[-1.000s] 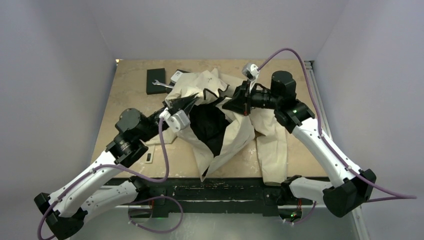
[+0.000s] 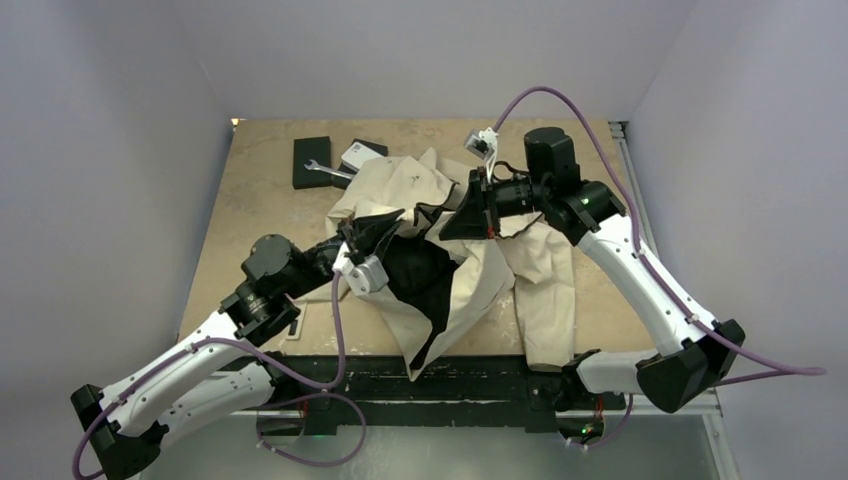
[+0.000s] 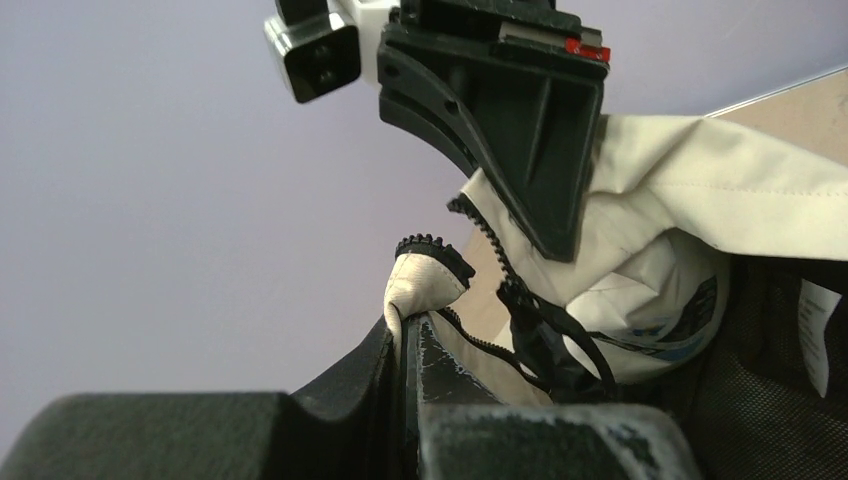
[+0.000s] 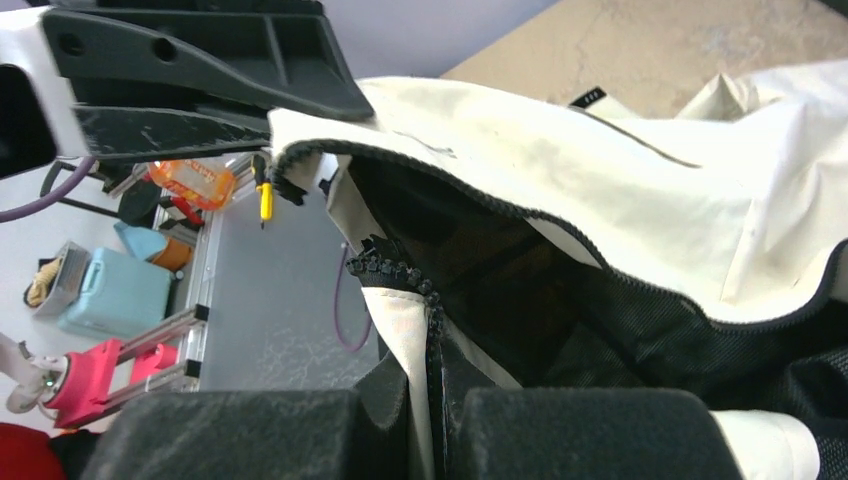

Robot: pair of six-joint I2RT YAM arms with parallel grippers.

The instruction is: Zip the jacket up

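Observation:
The cream jacket [image 2: 474, 285] with black mesh lining lies on the table, its front lifted by both grippers. My left gripper is shut on a strip of cream fabric ending in black zipper teeth; in the right wrist view its tip holds a raised edge of the opening. My right gripper is shut on the other zipper end, teeth [image 4: 390, 268] poking up from its fingertips. In the left wrist view the two zipper ends are close but apart, with a dangling black pull piece below the right one.
Two dark boxes [image 2: 311, 163], a white card and a wrench [image 2: 320, 167] lie at the back left. A small white device [image 2: 296, 322] is at the front left. Bare table [image 2: 250, 200] shows at both sides; walls surround it.
The left gripper has moved slightly down and right with the fabric. My right gripper has shifted a little left, and the jacket's lower point now hangs further toward the front edge.

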